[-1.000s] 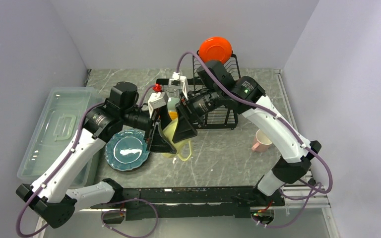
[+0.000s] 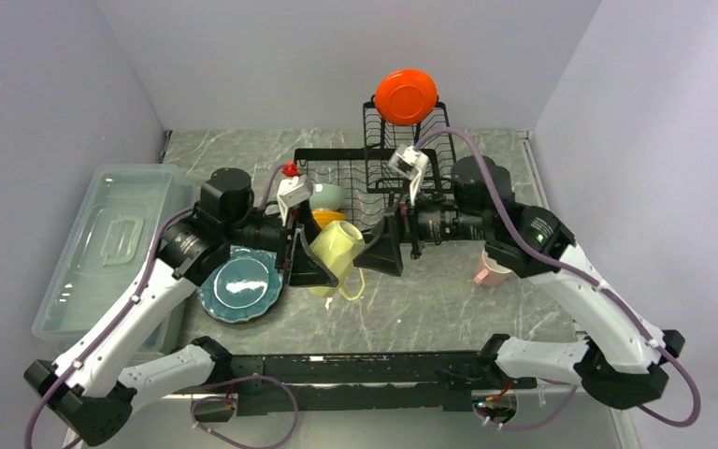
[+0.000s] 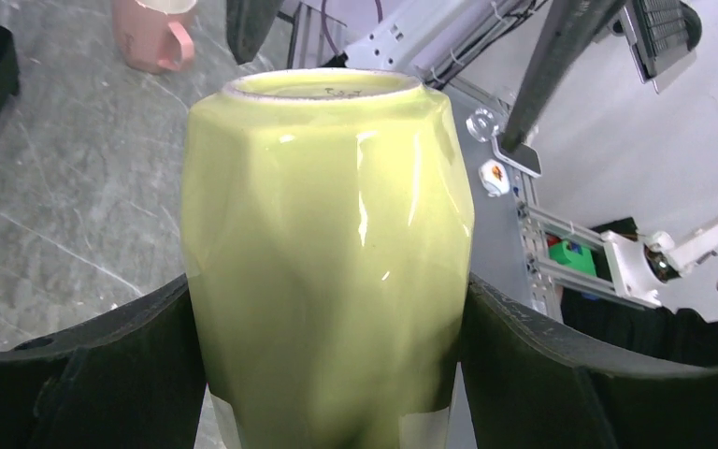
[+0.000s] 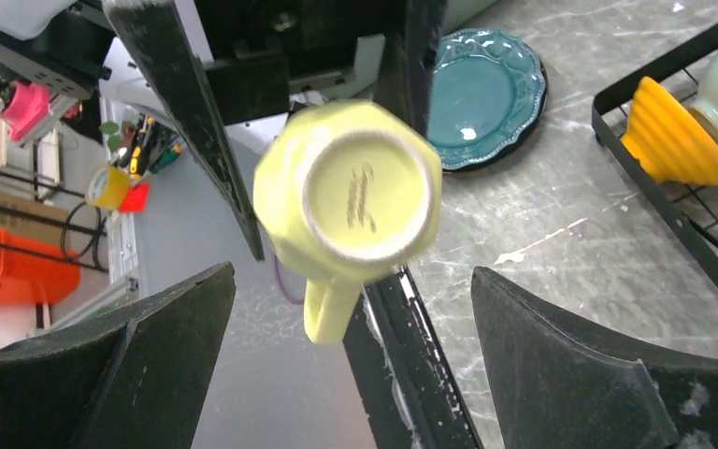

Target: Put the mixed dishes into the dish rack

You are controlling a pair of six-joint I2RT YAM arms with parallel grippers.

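The pale yellow mug (image 2: 338, 248) hangs tilted above the counter, its handle toward the front right in the top view. My left gripper (image 2: 323, 254) is shut on it; in the left wrist view the mug (image 3: 327, 253) fills the space between the dark fingers, its base turned outward. Just to the right, my right gripper (image 2: 374, 251) stands open. The right wrist view shows the mug's round base (image 4: 366, 192) beyond its spread fingers (image 4: 164, 351), clear of them. The black dish rack (image 2: 346, 178) at the back holds an orange plate (image 2: 406, 96), a green bowl (image 2: 327, 196) and a yellow bowl (image 4: 668, 136).
A pink mug (image 2: 492, 268) stands on the right of the counter, partly behind the right arm. Teal plates (image 2: 241, 283) lie at the left, beside a lidded clear bin (image 2: 103, 253). The front middle of the counter (image 2: 421, 309) is bare.
The right gripper has opened off the mug and backed away to the right, baring more of the mug. The left arm has barely moved, the mug staying with it.
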